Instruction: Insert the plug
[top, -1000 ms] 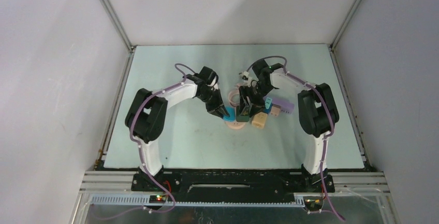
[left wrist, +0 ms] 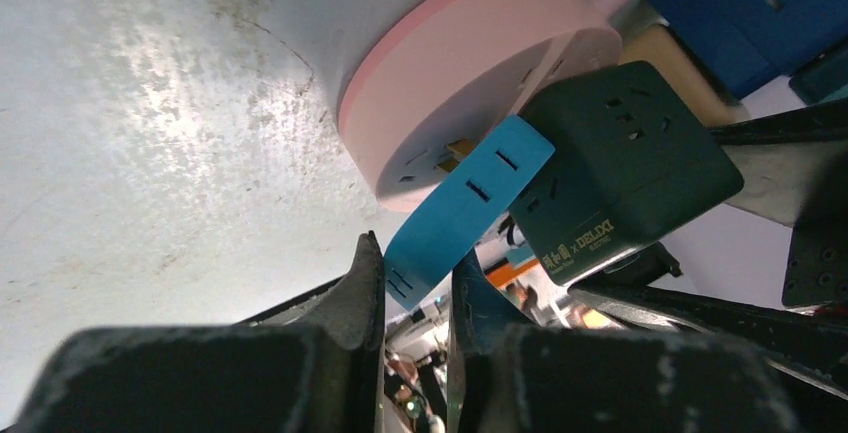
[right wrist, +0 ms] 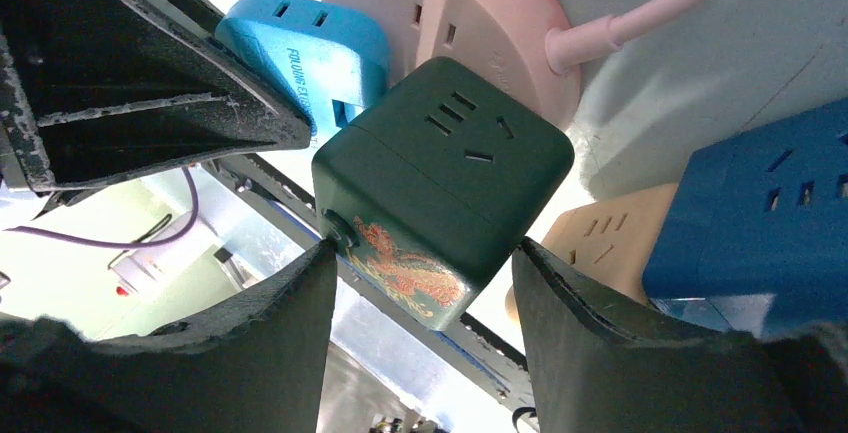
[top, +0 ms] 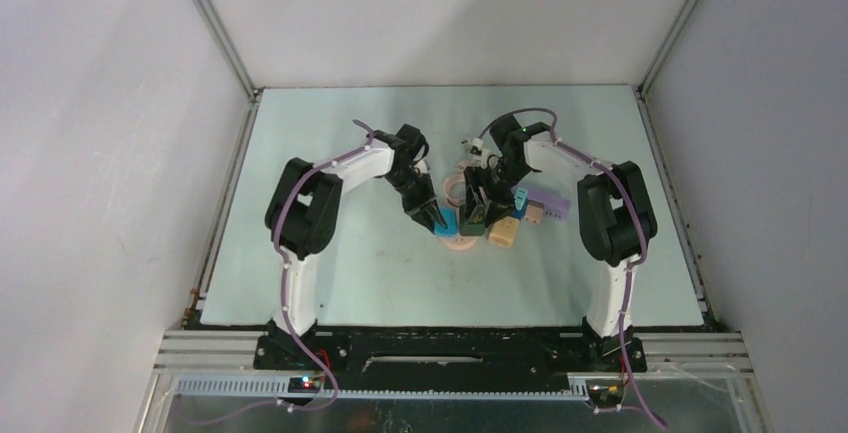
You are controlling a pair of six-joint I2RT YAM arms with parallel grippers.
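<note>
My left gripper is shut on a blue plug adapter [left wrist: 478,183] [right wrist: 300,53], tilted at the face of a round pink power strip [left wrist: 470,53] [right wrist: 470,3]; gold prongs show between them. Against the blue adapter and the strip sits a dark green cube socket [left wrist: 630,163] [right wrist: 440,183] with a red dragon print. My right gripper has its fingertips at two sides of the green cube; whether they press on it is hard to tell.
A navy socket block [right wrist: 750,213], a tan block [right wrist: 600,238] and a purple block [top: 545,203] crowd the right of the strip. The left of the table [top: 330,273] is clear.
The left arm has moved slightly rightward. The blue adapter, green cube and pink strip have shifted a few pixels right with it; the right arm has shifted slightly too.
</note>
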